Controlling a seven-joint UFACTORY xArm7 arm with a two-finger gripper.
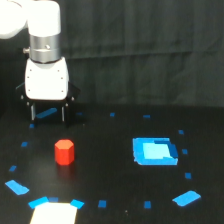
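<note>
A small red block (64, 152) with a hexagonal outline sits on the dark table, left of the middle. At the upper left my gripper (48, 114) points down beyond the block, apart from it. Its dark fingers are spread and nothing shows between them; it is open. On the right lies a square (155, 151) with a bright blue border and a pale patch inside. How high the fingertips stand above the table is hard to judge.
Small blue marks dot the black table, with larger blue tape pieces at the left (17, 187) and right (186, 198). A pale object (54, 214) is cut off at the bottom edge. Bare table separates the red block from the blue-bordered square.
</note>
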